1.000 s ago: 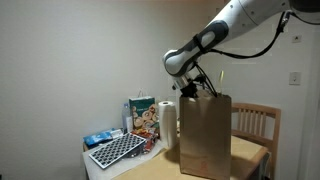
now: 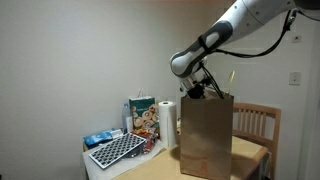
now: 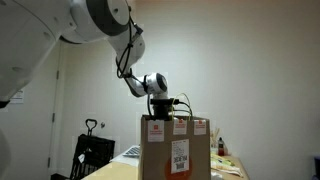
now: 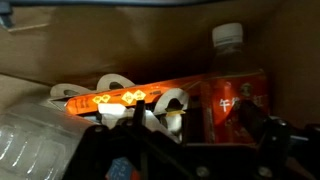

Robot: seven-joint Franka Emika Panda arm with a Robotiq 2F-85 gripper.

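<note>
A tall brown paper bag [image 2: 206, 140] stands on the table, and my gripper [image 2: 200, 93] is at its open top, the fingertips hidden behind the bag's wall. From the other side, the bag [image 3: 165, 166] shows printed labels, with the gripper above its rim. Looking down inside, the wrist view has the gripper open. Below or between its fingers lie an orange-red packet [image 4: 120, 98] with pale lettering, a bottle [image 4: 228, 40] with a white cap and red label at the right, and a clear plastic container [image 4: 35, 145] at the left. Contact with any of them cannot be told.
Left of the bag are a white paper roll [image 2: 168, 122], a green patterned bag [image 2: 144, 112], a dark perforated tray [image 2: 117, 149] and a blue box [image 2: 98, 138]. A wooden chair [image 2: 262, 124] stands behind at the right. Bare tabletop [image 2: 150, 168] shows in front.
The arm has lowered slightly, bringing the gripper a little further down at the bag's mouth. The bag and the things beside it look nearly unchanged.
</note>
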